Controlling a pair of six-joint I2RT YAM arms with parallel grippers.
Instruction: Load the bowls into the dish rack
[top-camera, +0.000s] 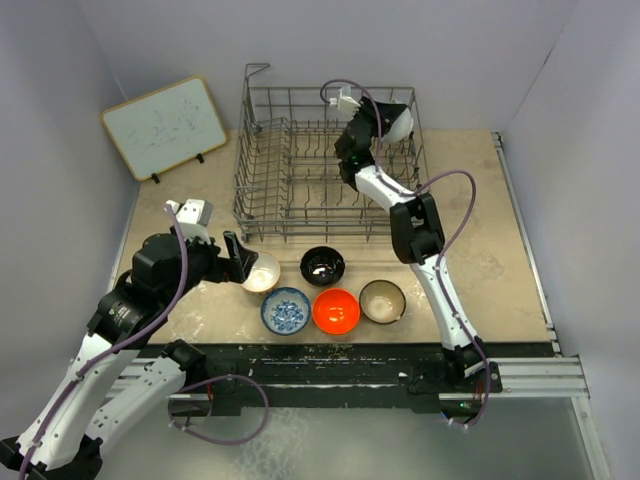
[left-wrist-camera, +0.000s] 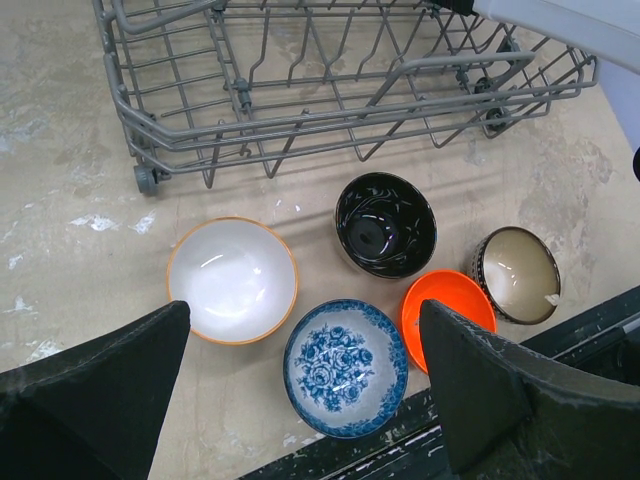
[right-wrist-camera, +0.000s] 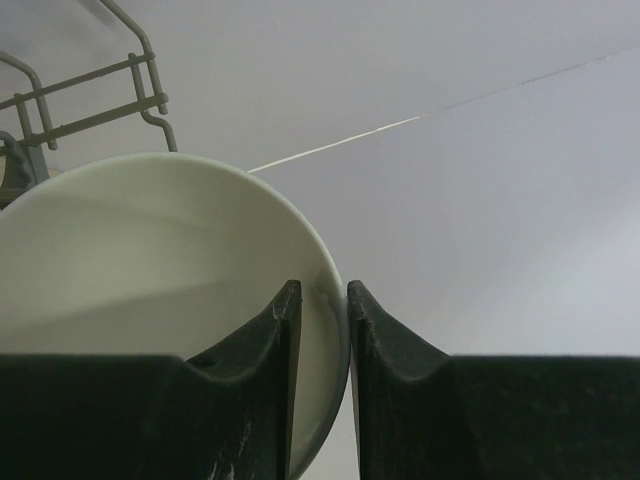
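Note:
At the back right of the dish rack (top-camera: 310, 205) is a white bowl (top-camera: 398, 128). My right gripper (top-camera: 372, 118) is at this bowl (right-wrist-camera: 180, 260), fingertips either side of its rim; whether they grip it is unclear. My left gripper stands open over the front-left counter, above a white bowl (left-wrist-camera: 230, 280). In front of the rack also sit a black bowl (top-camera: 322, 266), a blue-patterned bowl (top-camera: 286, 310), an orange bowl (top-camera: 336, 311) and a beige bowl (top-camera: 383, 301).
A small whiteboard (top-camera: 163, 125) leans at the back left. Walls enclose the sides and back. The counter right of the rack is clear, and the rack's left and middle hold nothing.

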